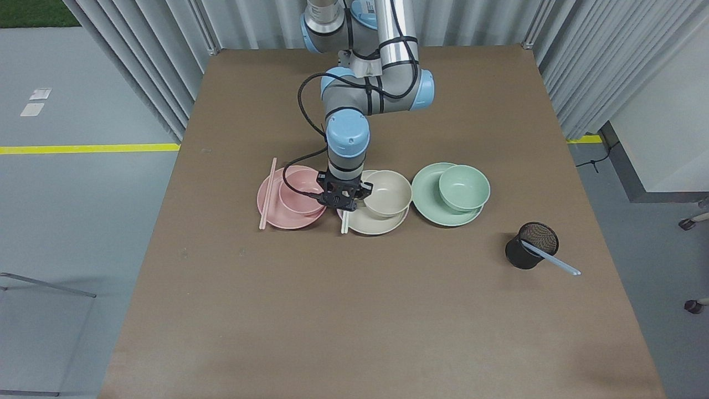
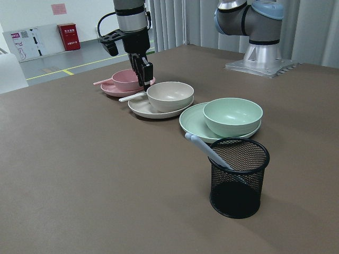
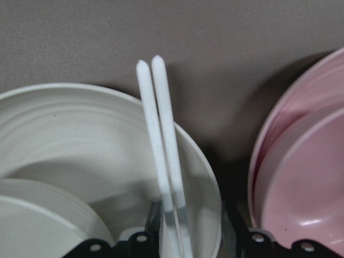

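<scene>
My gripper (image 2: 142, 72) is lowered over the cream plate (image 3: 80, 129), open around a pair of white chopsticks (image 3: 162, 156) that rest on the plate's rim beside the cream bowl (image 2: 169, 95). In the wrist view one dark finger sits each side of the sticks. A pink plate (image 1: 282, 219) with a pink bowl (image 3: 303, 193) and pink chopsticks (image 1: 266, 206) lies to the left in the front view. A mint plate (image 1: 429, 199) with a mint bowl (image 1: 463, 187) stands to the right.
A black mesh holder (image 2: 235, 196) with pale sticks (image 1: 555, 260) stands front right in the front view. The front half of the table (image 1: 372, 312) is otherwise clear.
</scene>
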